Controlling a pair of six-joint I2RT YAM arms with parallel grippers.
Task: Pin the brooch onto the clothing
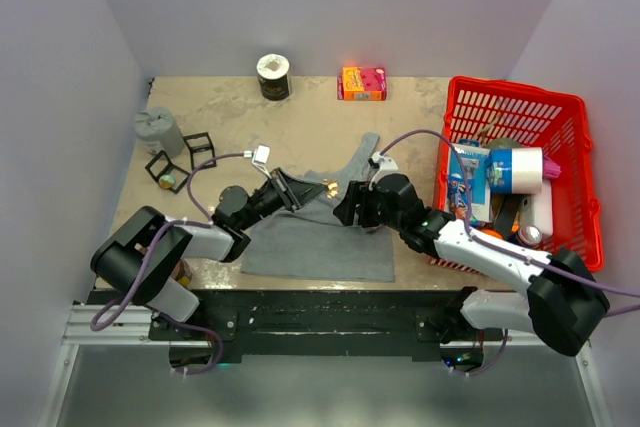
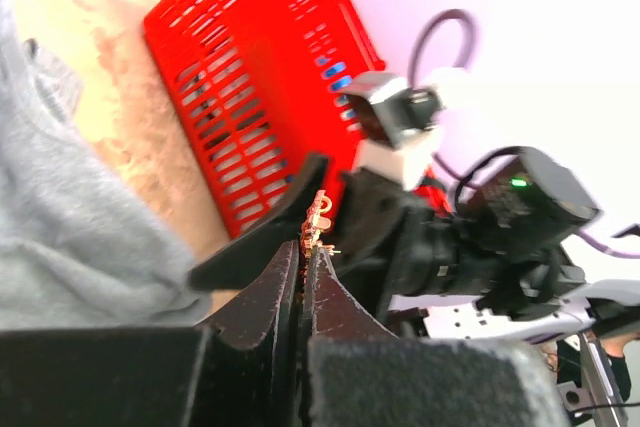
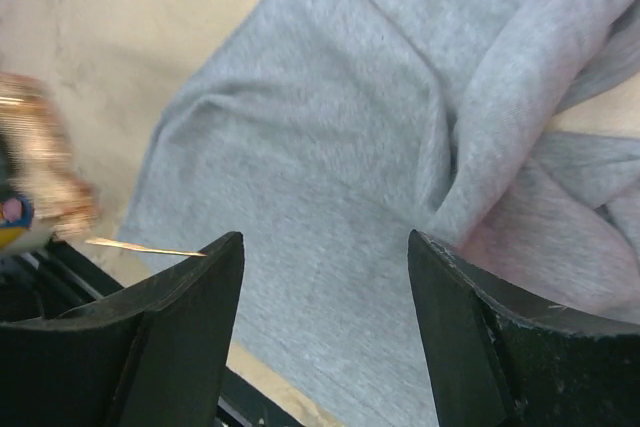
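Observation:
A small golden brooch (image 1: 331, 189) is held in the fingertips of my left gripper (image 1: 324, 187), which is shut on it above the cloth. In the left wrist view the brooch (image 2: 317, 221) rises edge-on from the closed tips. The right wrist view shows it blurred at the left, its thin pin (image 3: 146, 247) sticking out toward a finger of my right gripper. That gripper stands open, nothing between its fingers, over the grey clothing (image 3: 310, 217). The clothing (image 1: 318, 255) lies spread on the table, with a raised fold between the arms. Brooch and cloth look apart.
A red basket (image 1: 574, 125) full of goods stands at the right. At the back are a dark can (image 1: 273, 85) and a pink-orange box (image 1: 362, 84); a grey roll (image 1: 158, 131) and black frames (image 1: 200, 150) lie left. The table's back middle is free.

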